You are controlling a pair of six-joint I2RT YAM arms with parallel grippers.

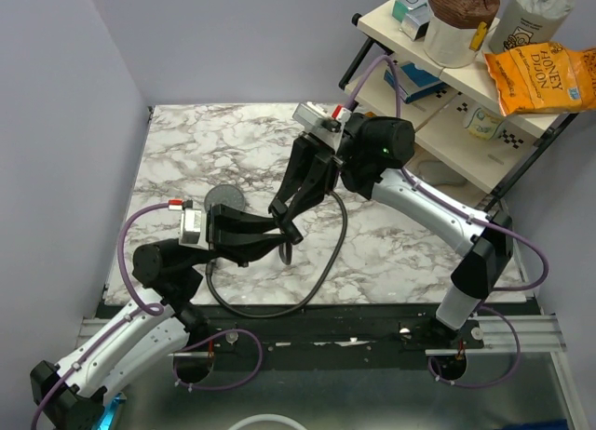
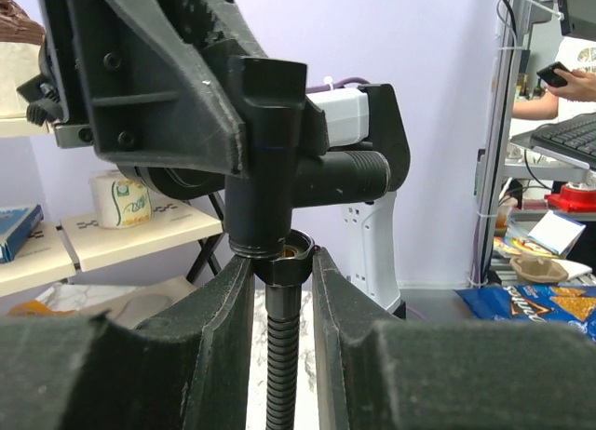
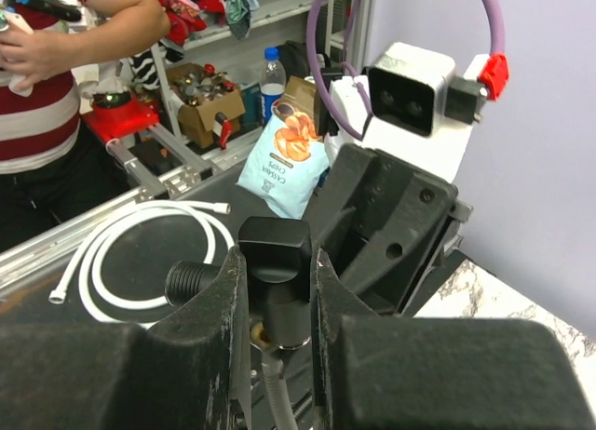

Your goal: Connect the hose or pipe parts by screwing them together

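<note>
My left gripper is shut on the end fitting (image 2: 284, 266) of a dark corrugated hose (image 2: 282, 365), upright between its fingertips. Just above it, a black cylindrical connector (image 2: 265, 202) in my right gripper touches the fitting's top. In the right wrist view that connector (image 3: 275, 248) sits between the right fingertips; whether they are tight on it I cannot tell. The hose (image 1: 328, 267) loops over the marble counter from where the two grippers meet at the middle.
A shelf rack (image 1: 400, 104) with bags and containers stands at the back right. The marble counter (image 1: 177, 141) is clear at the back left. A white coiled hose (image 3: 140, 304) lies on a dark surface beyond the left gripper in the right wrist view.
</note>
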